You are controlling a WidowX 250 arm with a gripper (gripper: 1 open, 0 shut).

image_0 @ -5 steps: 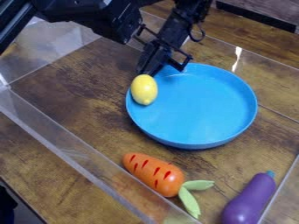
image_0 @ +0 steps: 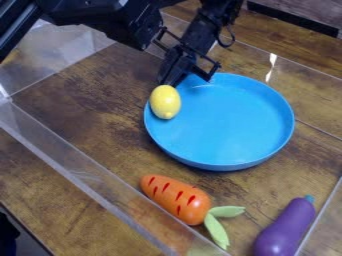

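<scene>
The black robot gripper (image_0: 177, 70) reaches down from the top of the view to the back-left rim of a blue plate (image_0: 227, 130); its fingertips are dark and hard to make out, with nothing visible held in them. Just in front of them a yellow egg-shaped object (image_0: 164, 102) rests on the plate's left side. In the lower part of the view lie a toy carrot (image_0: 179, 200) with green leaves and a purple toy eggplant (image_0: 283, 232).
A clear plastic wall (image_0: 67, 158) runs diagonally along the lower left. The wooden surface (image_0: 70, 105) is bare to the left of the plate. The arm fills the upper middle.
</scene>
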